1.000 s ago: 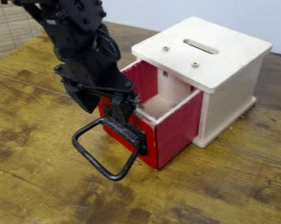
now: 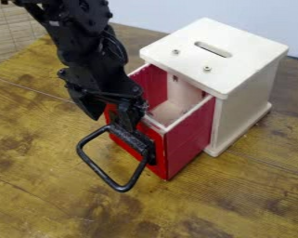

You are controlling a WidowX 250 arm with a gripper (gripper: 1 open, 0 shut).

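Observation:
A white wooden cabinet [image 2: 238, 65] with a slot in its top stands on the wooden table. Its red-fronted drawer [image 2: 181, 143] is pulled out, open at the top, with a pale interior. A black handle [image 2: 97, 167] sticks out at the drawer's front. The black gripper [image 2: 119, 115] is at the drawer's front-left upper edge, above the handle; its fingertips are dark against dark, so their state and anything between them cannot be made out.
Bare table [image 2: 40, 186] lies to the left and in front. A woven mat [image 2: 12, 33] is at the back left, and a pale wall is behind the cabinet.

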